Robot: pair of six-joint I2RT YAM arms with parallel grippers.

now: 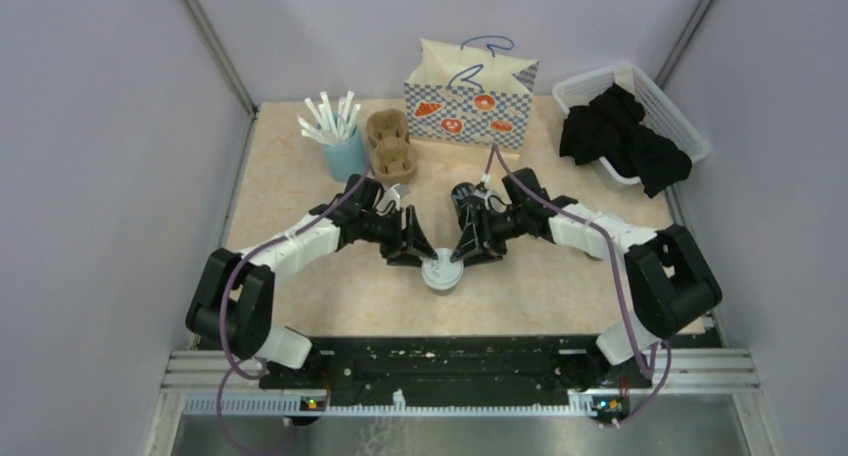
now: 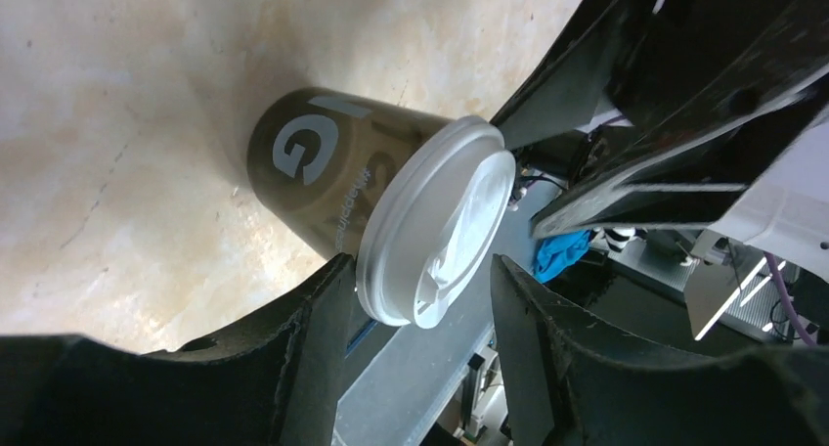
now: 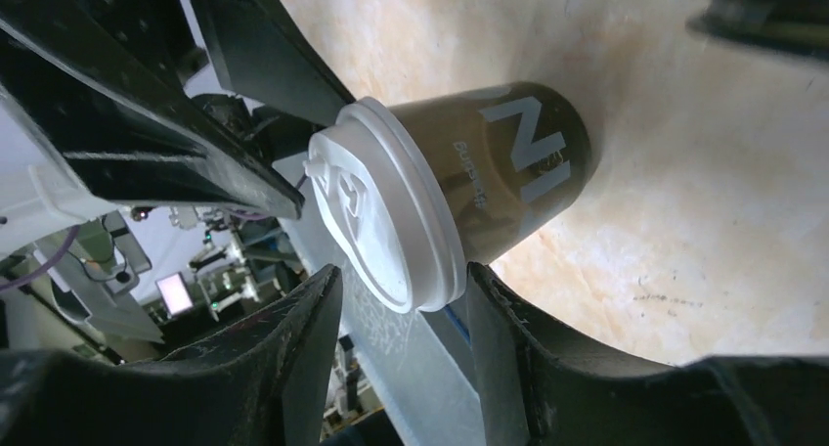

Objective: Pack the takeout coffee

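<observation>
A brown paper cup (image 2: 323,157) with a white lid (image 1: 442,266) stands upright on the table near the front middle. Both grippers flank its rim. My left gripper is open; its fingertips are at the lid's edge from the left. On the other side, my right gripper is open too, its fingertips close to the lid's edge. Whether either presses on the lid I cannot tell. The lid looks seated on the cup. A checked paper bag (image 1: 468,111) with blue handles stands open at the back. Beside it lies a brown cup carrier (image 1: 394,159).
A blue holder (image 1: 346,159) of white wrapped straws stands at back left. A dark cup (image 1: 462,193) is partly hidden behind my right gripper. A white basket (image 1: 684,136) with black cloth is at back right. The front left of the table is clear.
</observation>
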